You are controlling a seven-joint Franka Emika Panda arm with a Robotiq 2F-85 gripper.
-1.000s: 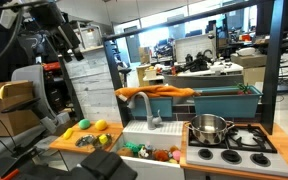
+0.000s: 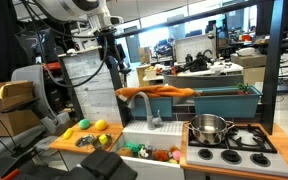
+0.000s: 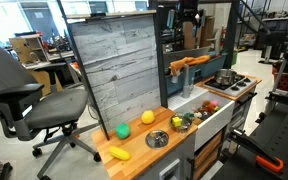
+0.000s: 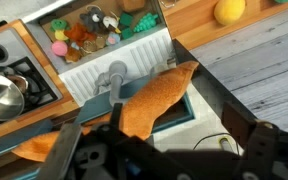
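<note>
An orange towel (image 2: 164, 93) lies draped along the ledge behind the sink, partly over the blue planter. My gripper (image 2: 118, 62) hangs in the air above and to the left of the towel's left end. In the wrist view, the towel (image 4: 149, 104) stretches below, apart from the wide-open gripper, and its near part is hidden by the dark gripper parts. Nothing is held. The second exterior view shows the towel (image 3: 189, 63) beneath the raised gripper (image 3: 192, 20).
The faucet (image 4: 117, 75) stands close to the towel, before a sink (image 4: 104, 62) with several toys. A metal pot (image 2: 210, 127) sits on the stove (image 2: 234, 152). A grey panel (image 3: 119, 65) rises on the left; a yellow lemon (image 3: 148, 117) and green fruit (image 3: 122, 131) lie on the wooden counter.
The arm has swung right and somewhat down from the upper left, bringing the gripper closer to the towel's left end. The towel, pot and counter items have not moved.
</note>
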